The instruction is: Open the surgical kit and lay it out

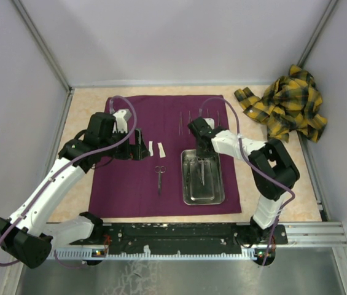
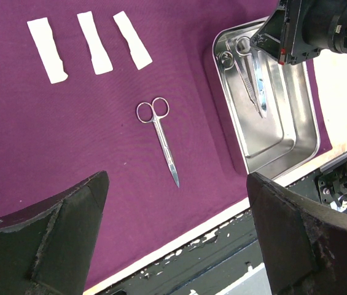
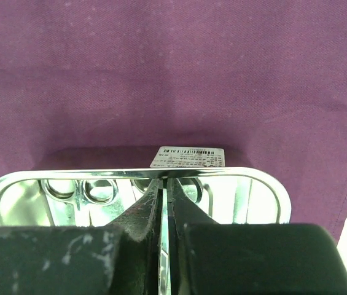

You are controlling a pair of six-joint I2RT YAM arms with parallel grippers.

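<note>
The steel tray (image 1: 191, 198) lies on the purple cloth (image 1: 124, 190), holding scissors-type instruments (image 2: 259, 86) and other slim tools. My right gripper is shut over the tray's far end, at the rim; whether anything thin is between its fingertips is unclear. My left gripper (image 1: 139, 144) hangs open above the cloth, left of the tray. Below it lie scissors (image 2: 164, 141) and three white packets (image 2: 44, 46). Several thin instruments (image 1: 181, 123) lie in a row at the back of the cloth.
A yellow-and-black plaid cloth (image 1: 290, 104) is heaped at the back right. The left and front-left of the purple cloth are clear.
</note>
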